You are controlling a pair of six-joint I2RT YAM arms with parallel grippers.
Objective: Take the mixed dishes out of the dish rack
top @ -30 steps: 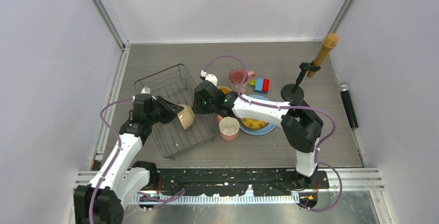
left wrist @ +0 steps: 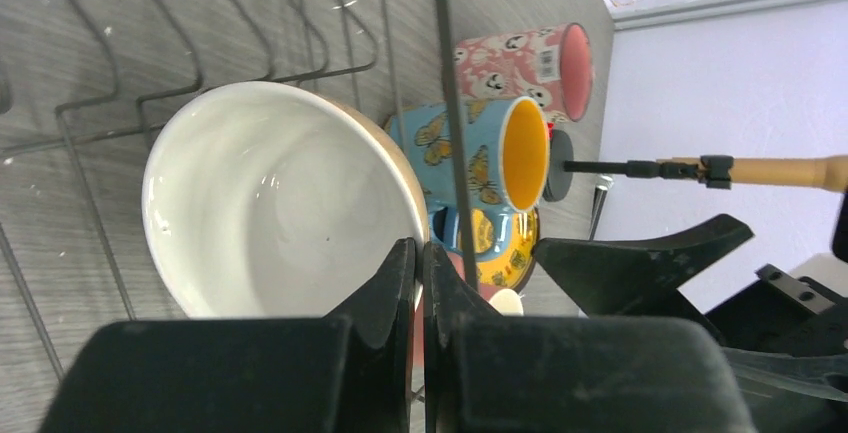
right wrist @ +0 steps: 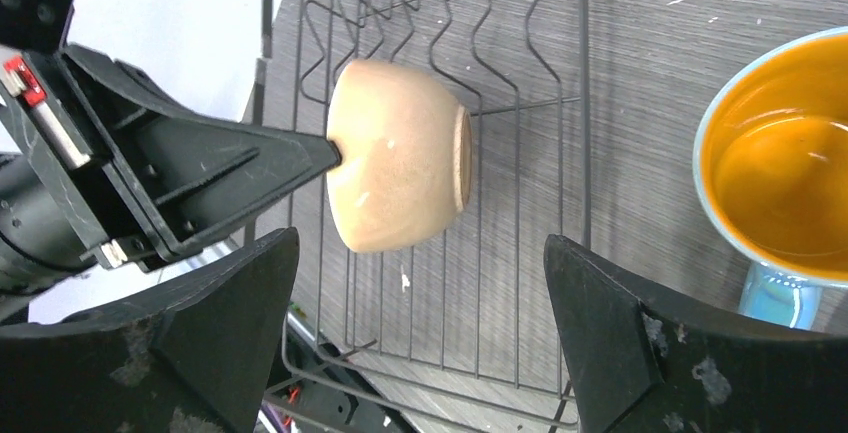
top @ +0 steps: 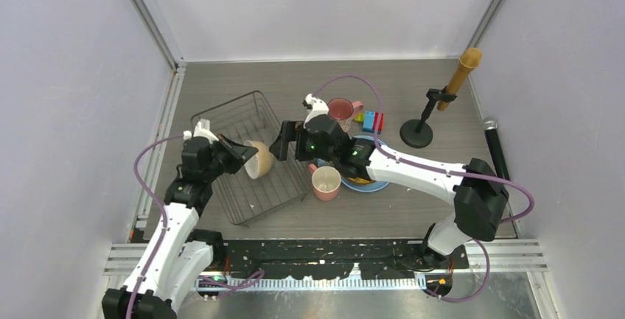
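Observation:
A beige bowl with a white inside [top: 261,161] is tilted on its side in the wire dish rack [top: 243,200]. My left gripper [top: 250,153] is shut at its rim; in the left wrist view the rim of the bowl [left wrist: 270,193] is at the closed fingertips, and whether it is pinched between them is hard to tell. My right gripper stands open above the rack's right side, nothing between its fingers, facing the outside of the bowl [right wrist: 390,163].
Right of the rack are a pink mug [top: 326,185], a patterned pink mug [top: 340,113], a butterfly mug [left wrist: 460,153], a blue plate [top: 376,186], toy blocks [top: 372,121] and a stand [top: 416,133] holding a wooden object.
My right arm has swung outward and its gripper shifted slightly. My left gripper has risen a little toward the back, and the bowl has tilted and moved slightly left.

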